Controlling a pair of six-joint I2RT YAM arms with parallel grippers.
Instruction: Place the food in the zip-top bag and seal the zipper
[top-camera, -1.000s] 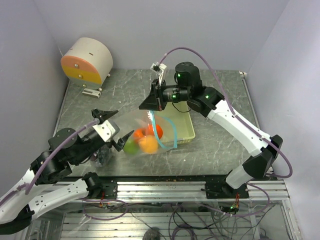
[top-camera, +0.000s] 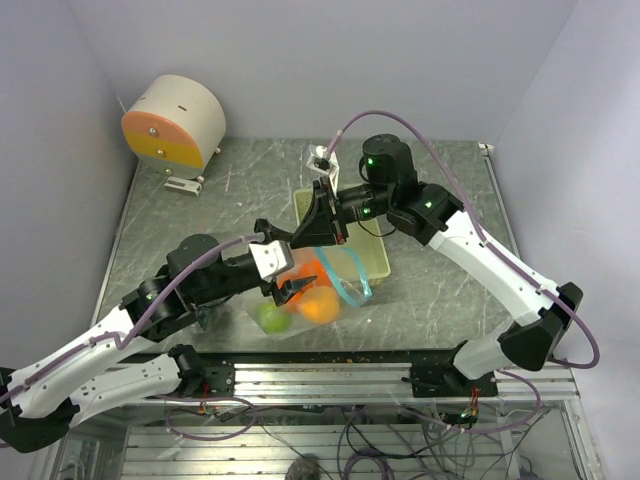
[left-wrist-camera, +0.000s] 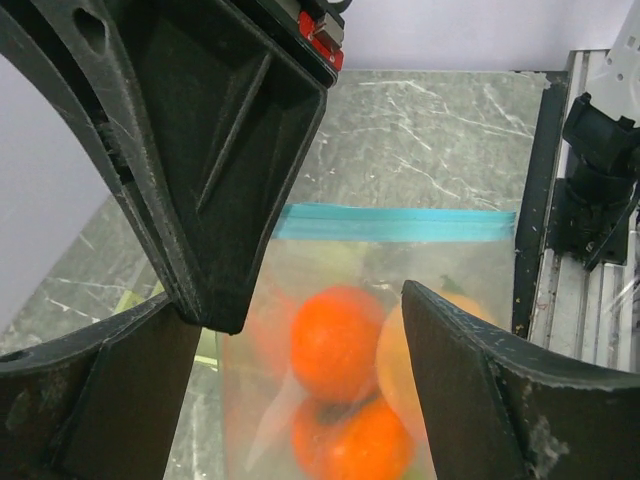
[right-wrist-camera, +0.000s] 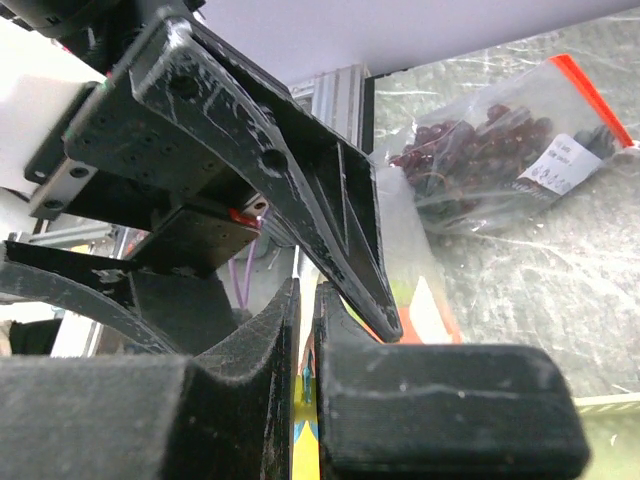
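A clear bag with a light-blue zip strip holds red-orange round food, an orange piece and a green piece. At the bag's upper edge, my right gripper is shut on it, holding the bag up. The left gripper stands part open beside the right fingertips, its fingers spread over the bag. From the left wrist view, the blue strip runs behind the gap of the left gripper, with red food below. No bag film clearly shows gripped between the left fingers.
A pale green basket sits behind the bag. Another bag, with dark grapes and a red zip, lies on the table. At the back left stands a white, orange and yellow box. The right side of the table is clear.
The left gripper has moved right, up against the right gripper and over the bag. The right gripper shifted slightly right. The bag and its blue strip have shifted and bent.
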